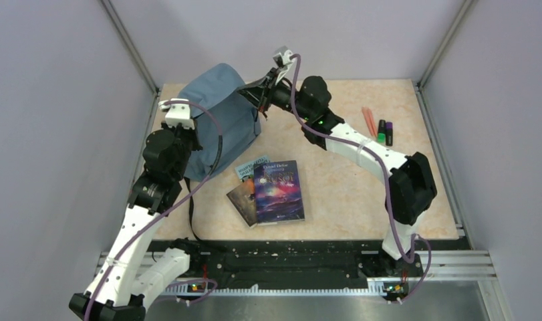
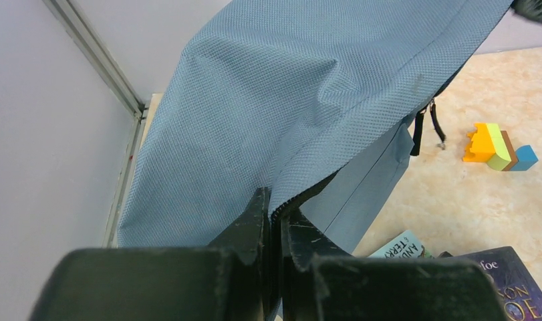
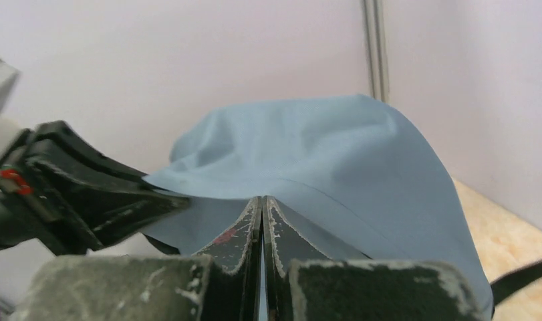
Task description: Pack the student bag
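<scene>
The blue-grey bag stands on the left of the table. My left gripper is shut on the bag's edge at its zipper. My right gripper is shut and held at the upper right of the bag, by its raised flap; the flap's cloth is pinched between its fingers. Three books lie in a loose pile in front: a large purple book, a brown book and a light blue one.
Colored blocks lie right of the bag, hidden under my right arm in the top view. Pink pencils and several markers lie at the right. The table is clear at front right. Walls border both sides.
</scene>
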